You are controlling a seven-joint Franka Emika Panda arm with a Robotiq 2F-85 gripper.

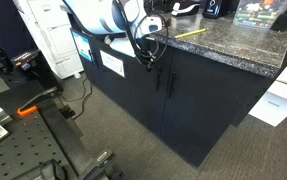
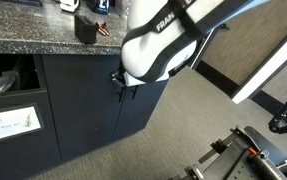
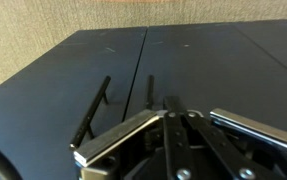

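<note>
Dark cabinet doors (image 1: 198, 95) stand under the counter, closed as far as I can see. Two slim black upright handles sit side by side at the door seam: a left handle (image 3: 91, 110) and a right handle (image 3: 150, 92) in the wrist view. My gripper points at the doors, slightly right of both handles in that view, with nothing visible between its fingers; it looks shut. Exterior view 1 has the gripper (image 1: 149, 62) up and to the left of the handles, apart from them. From the other side, the white arm (image 2: 148, 52) partly hides it.
The speckled counter (image 1: 233, 48) runs above the doors, bearing a yellow strip (image 1: 191, 33) and a clear bin (image 1: 258, 12). A perforated dark cart (image 1: 33, 145) stands at front left. Grey floor (image 1: 133, 140) before the doors is clear.
</note>
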